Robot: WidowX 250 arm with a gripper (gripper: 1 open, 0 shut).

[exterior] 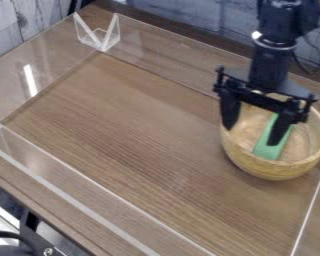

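My black gripper [267, 112] hangs open over a round wooden bowl [256, 166] at the right of the camera view, with its fingers spread around the upper part of the bowl's inside. A green block [272, 140] lies in the bowl, partly behind the gripper's right side. I cannot tell whether the fingers touch the bowl or the block.
The wide wooden table [123, 160] is clear across its middle and left. A grey wood-grained wall runs along the back left. A dark cable or hose lies at the bottom-left corner.
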